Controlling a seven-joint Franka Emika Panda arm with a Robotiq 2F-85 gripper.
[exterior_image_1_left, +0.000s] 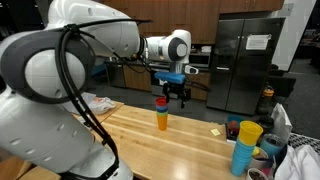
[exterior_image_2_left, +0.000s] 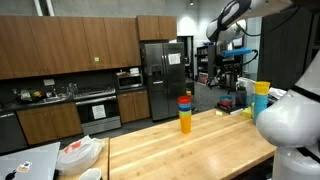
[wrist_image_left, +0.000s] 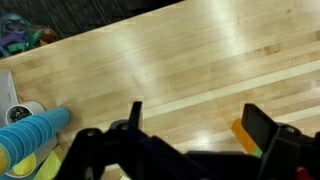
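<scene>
A colourful cup stack (exterior_image_1_left: 162, 120), red and blue above with orange at the bottom, stands upright on the wooden table. In the wrist view an orange cup (wrist_image_left: 243, 137) shows only in part, by the right finger. Farther right stands a second stack, a yellow cup (exterior_image_1_left: 249, 132) over blue cups (exterior_image_1_left: 242, 158); those blue cups (wrist_image_left: 38, 133) fill the lower left of the wrist view. My gripper is open above the table, with bare wood between its fingers. From outside, the gripper (exterior_image_1_left: 181, 96) hangs higher than the colourful stack and apart from it.
Bins and assorted clutter (exterior_image_1_left: 270, 135) crowd the table's right side, next to a white cloth-like heap (exterior_image_1_left: 299, 160). A small yellow piece (exterior_image_1_left: 215, 132) lies on the table. The table's middle (exterior_image_2_left: 210, 145) is clear. Kitchen cabinets and a fridge stand well behind.
</scene>
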